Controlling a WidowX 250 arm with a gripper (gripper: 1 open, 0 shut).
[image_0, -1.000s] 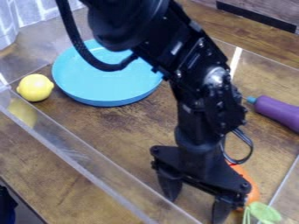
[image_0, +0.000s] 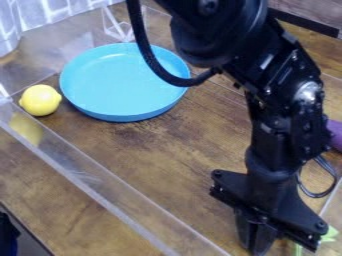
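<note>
My gripper (image_0: 261, 232) is low at the bottom right of the camera view, its fingers pointing down and partly cut off by the frame's edge. What lies between the fingers is hidden; a little green shows beside them at the right. A purple object (image_0: 334, 137) is mostly hidden behind the arm at the right edge.
A blue plate (image_0: 120, 82) sits at the upper left, with a yellow lemon (image_0: 40, 100) left of it. A clear plastic wall runs diagonally along the left. Bare wooden table (image_0: 147, 160) fills the middle.
My gripper has moved right and slightly down, covering most of the orange and green item and the purple object that showed earlier.
</note>
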